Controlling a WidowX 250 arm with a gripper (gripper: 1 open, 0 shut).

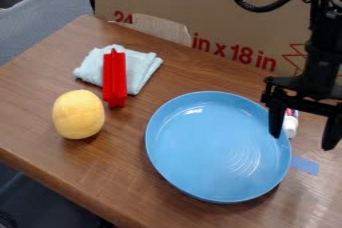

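The black gripper point(302, 124) stands open at the right, its fingers over the right rim of the blue plate point(214, 150) and a white tube with red markings point(291, 120), which it partly hides. A yellow round object point(78, 114) lies at the left of the wooden table, and a red oblong object point(115, 80) rests against a folded light-blue cloth point(140, 64).
A large cardboard box point(187, 22) stands along the back. A strip of blue tape point(305, 164) is right of the plate. The table point(47, 82) is bare at the far left edge; its front edge runs along the lower left.
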